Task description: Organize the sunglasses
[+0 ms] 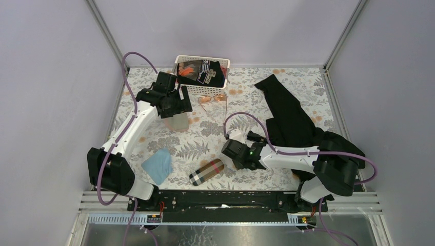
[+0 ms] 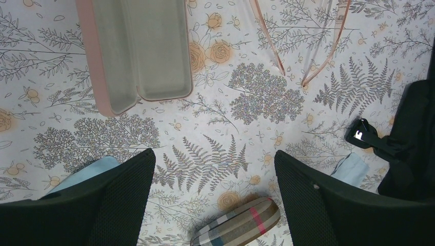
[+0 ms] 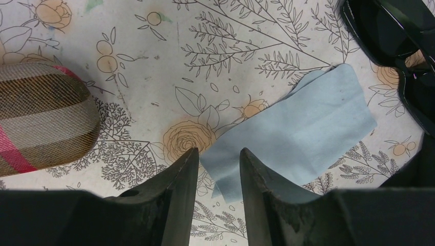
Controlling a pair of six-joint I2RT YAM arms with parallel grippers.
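Observation:
Sunglasses with orange lenses (image 1: 220, 98) lie unfolded at the back middle; the left wrist view shows only their thin arms. A pink case with a grey inside (image 2: 161, 48) lies opened out under my left gripper, which is wide open and empty. The closed plaid case (image 1: 206, 172) is at the front middle. My right gripper is narrowly open over one corner of a folded light blue cloth (image 3: 302, 125); whether its fingertips touch it, I cannot tell. Black sunglasses (image 3: 402, 56) rest at upper right in the right wrist view, partly cut off.
A white basket (image 1: 203, 88) holding packed items stands at the back. Another blue cloth (image 1: 158, 165) lies at the front left. Black fabric (image 1: 290, 110) spreads over the right side. Floral tablecloth is bare between the pink and plaid cases.

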